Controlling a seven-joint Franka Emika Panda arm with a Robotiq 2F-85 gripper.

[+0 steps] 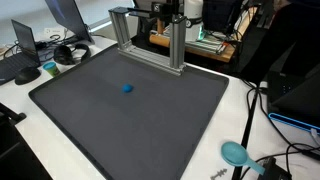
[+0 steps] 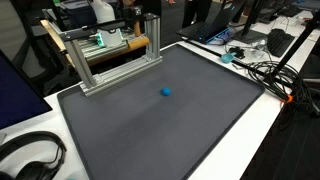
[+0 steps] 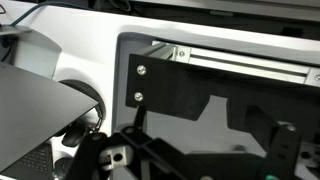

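Note:
A small blue object (image 1: pixel 127 88) lies by itself on the dark grey mat (image 1: pixel 120 125), and the second exterior view shows the same blue object (image 2: pixel 166 92) near the middle of the mat. In the wrist view my gripper is open, its two dark fingers well apart at the lower edge. Nothing is visible between them. Beyond the fingers lies a black panel (image 3: pixel 175 87) with screws along a metal profile. The blue object is not visible in the wrist view, and I cannot make out the gripper clearly in either exterior view.
A metal frame (image 2: pixel 120 72) stands along one mat edge. Headphones (image 1: pixel 65 54), a green cup (image 1: pixel 50 68) and a laptop (image 1: pixel 28 42) are beside the mat. A teal round item (image 1: pixel 235 153) and cables lie on the opposite side. Most of the mat is clear.

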